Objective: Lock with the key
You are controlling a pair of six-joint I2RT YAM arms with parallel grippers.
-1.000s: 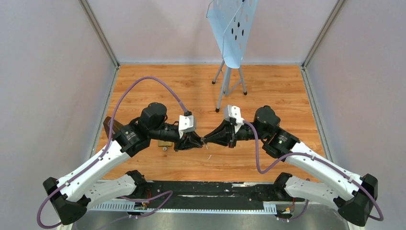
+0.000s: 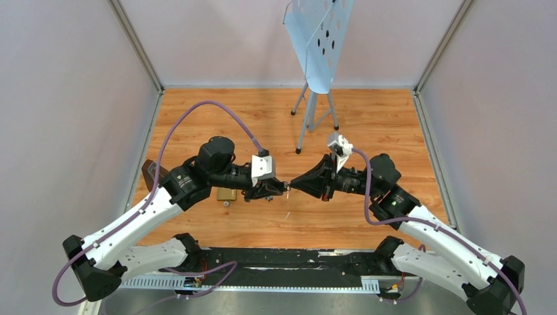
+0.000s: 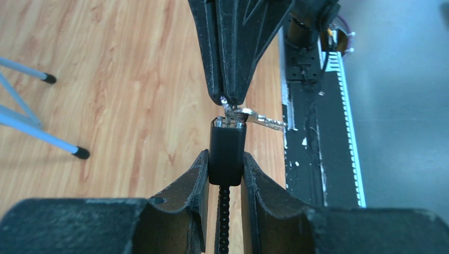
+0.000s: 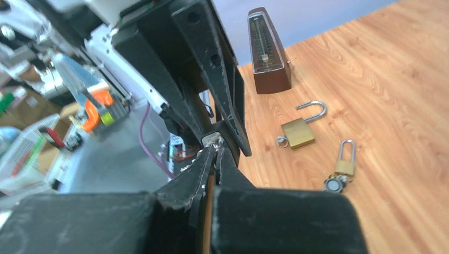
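My two grippers meet above the middle of the table. My left gripper is shut on a black lock (image 3: 226,151) with a silver top. My right gripper is shut at that top, its tips on small silver keys (image 3: 259,117) that stick out sideways; whether it grips one or the key sits in the lock is hard to tell. On the table in the right wrist view lie a brass padlock with open shackle (image 4: 298,133) and a smaller brass padlock (image 4: 344,168).
A brown metronome (image 4: 271,74) stands at the table's left side. A light-blue board on a stand (image 2: 317,46) is at the back. Bare wood (image 2: 381,118) shows at the back right.
Both arms have shifted slightly right and toward the back since a second ago, still meeting tip to tip. The right wrist has turned a little.
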